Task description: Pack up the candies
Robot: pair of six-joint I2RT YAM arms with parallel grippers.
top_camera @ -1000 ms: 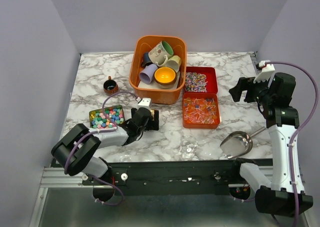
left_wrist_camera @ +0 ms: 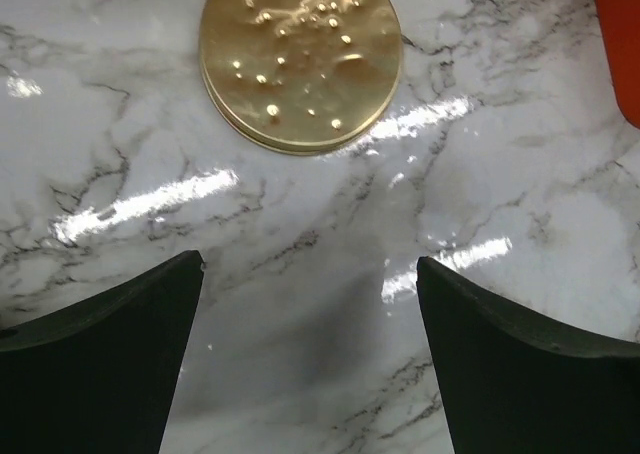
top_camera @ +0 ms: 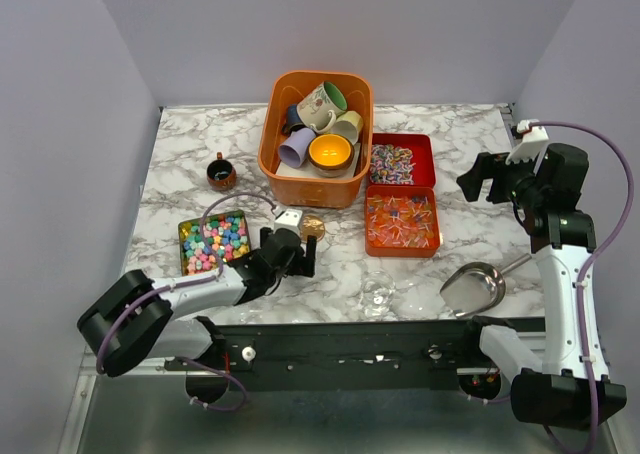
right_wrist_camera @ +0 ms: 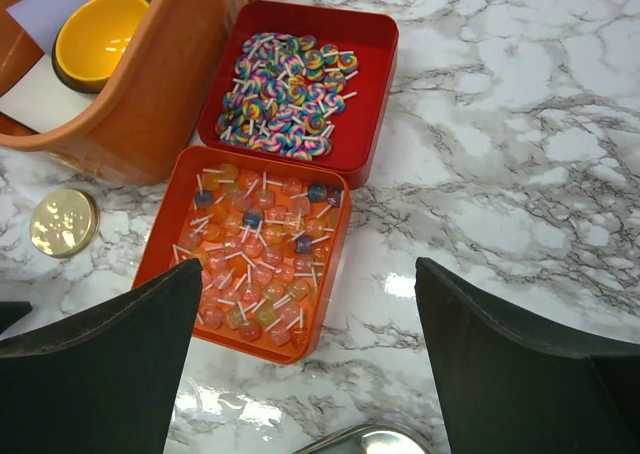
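The round golden lid (top_camera: 314, 226) lies flat on the marble table, just beyond my left gripper (top_camera: 288, 253). In the left wrist view this lid (left_wrist_camera: 300, 62) sits ahead of the wide-open fingers (left_wrist_camera: 110, 344), with only bare marble between them. A clear glass jar (top_camera: 378, 292) is on the table toward the front. Wrapped round candies fill a tray (top_camera: 183, 254) at left. Lollipops lie in an orange-red tray (right_wrist_camera: 338, 274), and swirled ones in the red tray (right_wrist_camera: 375, 74) behind it. My right gripper (top_camera: 481, 177) hangs open at the right, empty.
A large orange bin (top_camera: 270, 134) with cups and a yellow bowl stands at the back. A dark mug (top_camera: 221, 174) is at the left, and a metal scoop (top_camera: 473, 289) lies near the front edge. Marble at the right is clear.
The left arm has drawn back to the left and front. My right arm stayed put.
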